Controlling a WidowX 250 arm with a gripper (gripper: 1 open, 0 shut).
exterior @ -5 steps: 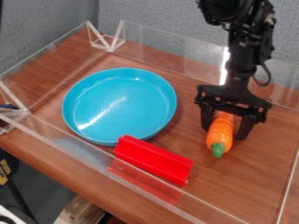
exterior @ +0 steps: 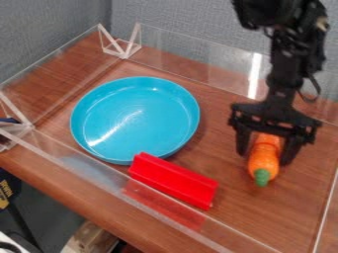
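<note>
An orange carrot with a green tip (exterior: 263, 164) lies on the wooden surface at the right. My black gripper (exterior: 271, 143) is down over its upper part, fingers on either side of it; whether they grip it I cannot tell. A blue plate (exterior: 132, 114) lies at the centre left. A red block (exterior: 173, 180) lies just below the plate.
Clear plastic walls border the wooden table (exterior: 73, 67), with white brackets (exterior: 119, 44) at the back left corner. There is bare surface at the back left and between plate and carrot.
The gripper is slightly further right in the view than a second ago. The carrot shifted right.
</note>
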